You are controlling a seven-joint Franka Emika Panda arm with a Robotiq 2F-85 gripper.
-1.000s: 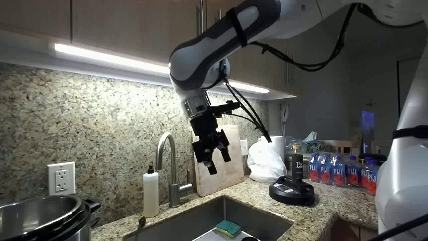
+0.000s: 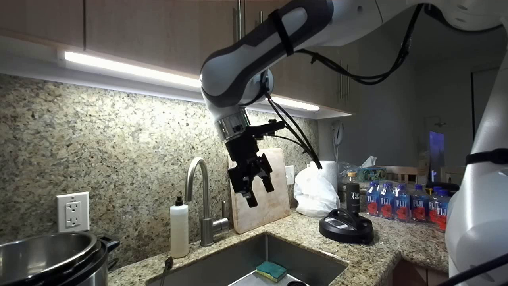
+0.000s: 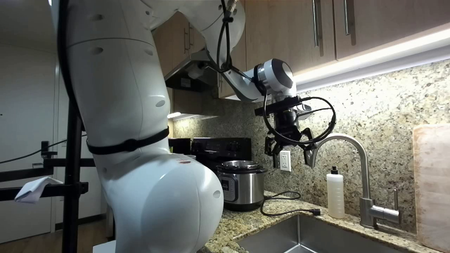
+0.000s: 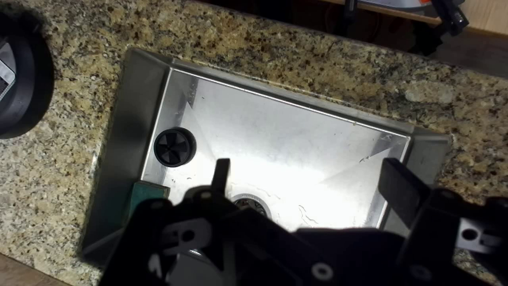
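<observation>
My gripper stands open high above the sink, its fingers wide apart and nothing between them. In exterior view 1 the gripper (image 2: 260,194) hangs in front of a cutting board (image 2: 271,200). Below it is a steel sink (image 4: 285,124) with a drain (image 4: 251,204). A black round stopper (image 4: 172,147) lies on the sink floor by one side wall. Near it is a green sponge (image 4: 145,195), partly hidden by my gripper in the wrist view; the whole sponge (image 2: 271,271) shows its yellow lower edge in exterior view 1.
A faucet (image 2: 205,200) and a soap bottle (image 2: 179,231) rise behind the sink. A black lid (image 2: 346,228) and several water bottles (image 2: 401,202) occupy the counter to the right. The pressure cooker (image 3: 243,185) stands on the other side, with a loose cord (image 3: 291,213) nearby.
</observation>
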